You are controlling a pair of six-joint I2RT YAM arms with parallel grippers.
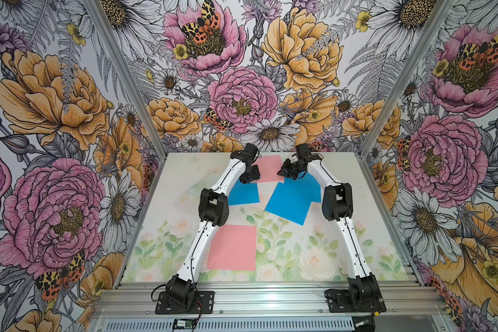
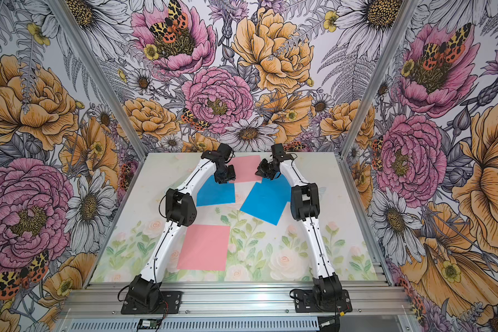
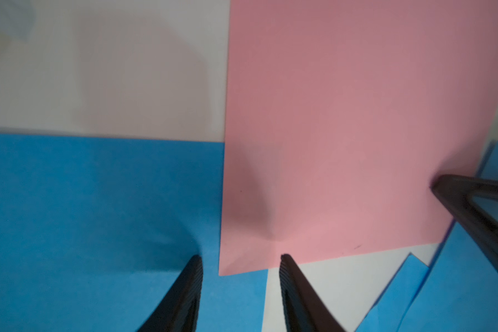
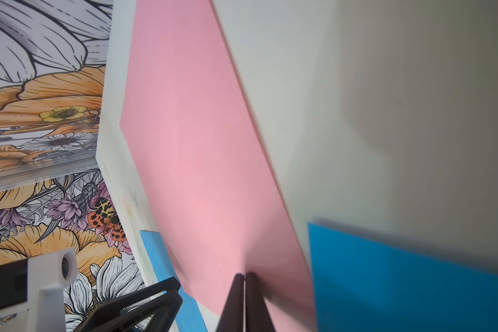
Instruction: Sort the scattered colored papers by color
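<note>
At the back middle of the table lies a pink paper (image 1: 269,167). Its near left corner overlaps a blue paper (image 3: 94,221) in the left wrist view. Above that overlap, my left gripper is open, its two fingertips apart with nothing between them. At the pink sheet's other side, my right gripper has its fingertips close together over the pink surface; whether an edge of paper is between them is hidden. More blue paper (image 1: 292,203) spreads below the right gripper, apparently overlapping sheets. Another pink paper (image 1: 231,247) lies alone near the front.
The flowered table top (image 1: 304,254) is free at front right and along the left side. A faint translucent sheet-like shape (image 1: 198,187) shows left of the left arm. The two grippers stand close together at the back.
</note>
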